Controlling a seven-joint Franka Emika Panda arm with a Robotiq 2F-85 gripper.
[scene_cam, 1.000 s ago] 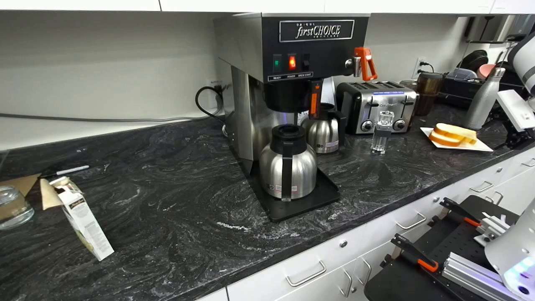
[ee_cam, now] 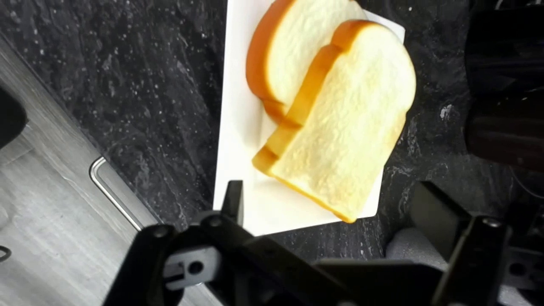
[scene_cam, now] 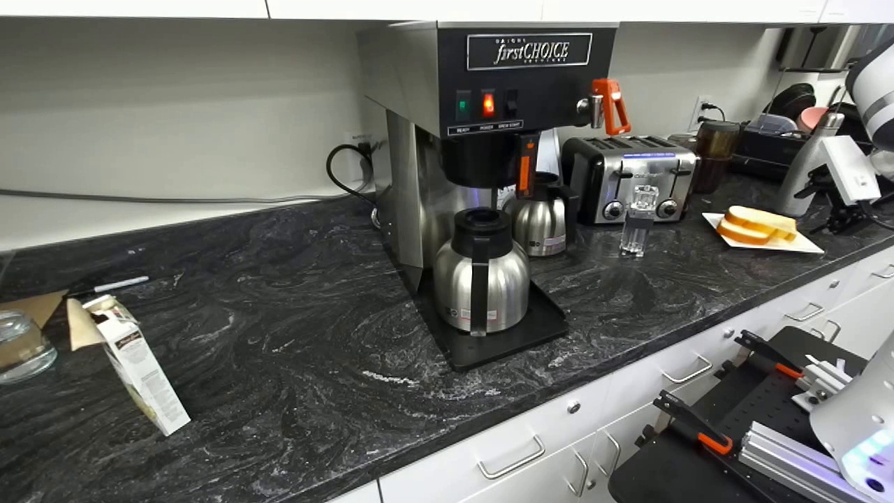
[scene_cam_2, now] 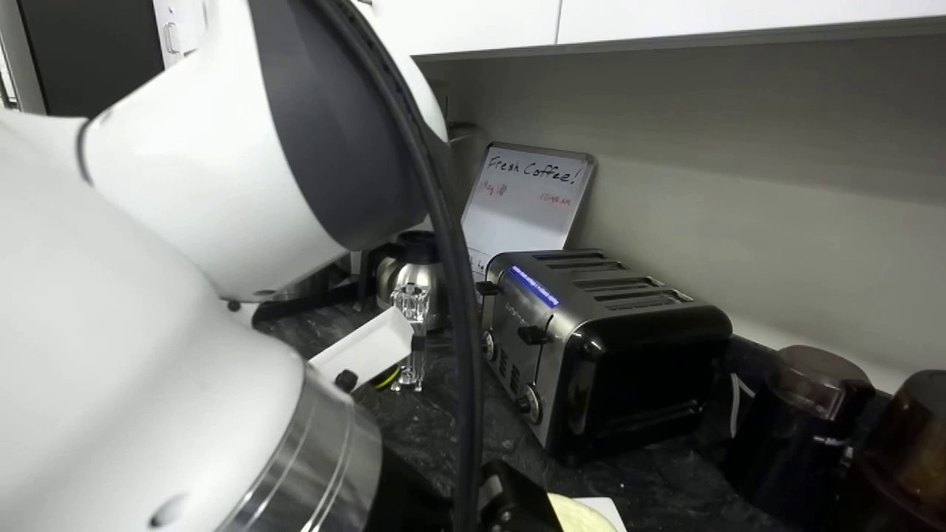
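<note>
Two thick bread slices, the top one overlapping the lower one, rest on a white rectangular plate. In the first exterior view the same plate sits on the dark counter, near its front edge. My gripper stands open with its fingers wide apart and nothing between them. From the wrist camera, the plate's near end and the top slice's lower end appear in the space just beyond the fingertips. At the right of the first exterior view, the gripper is partly seen beside the plate, close to a grey bottle.
A four-slot toaster stands against the wall, with a clear glass-like dispenser before it. Further left is the coffee maker with a steel carafe. Dark canisters stand to the right of the toaster. Counter between toaster and plate is clear.
In the first exterior view, my gripper has shifted left and slightly up, now overlapping the grey bottle more. The bread and plate have stayed put.
</note>
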